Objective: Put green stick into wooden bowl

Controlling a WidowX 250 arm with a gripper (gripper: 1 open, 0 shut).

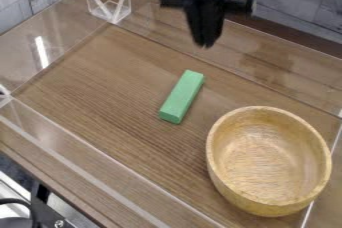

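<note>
The green stick (182, 97) lies flat on the wooden table, slightly tilted, near the middle of the view. To its lower right stands the round wooden bowl (269, 206), whose inside looks empty. My dark, blurred gripper (203, 39) hangs at the top of the view, beyond the stick and apart from it. It looks shut, and nothing shows between its fingers. The upper part of the gripper and the arm are cut off by the frame's top edge.
A clear wire-like holder (110, 5) stands at the back left. Another clear piece (6, 96) sits at the left edge. Black cables (30, 208) lie at the bottom left corner. Bare table surrounds the stick on the left and front.
</note>
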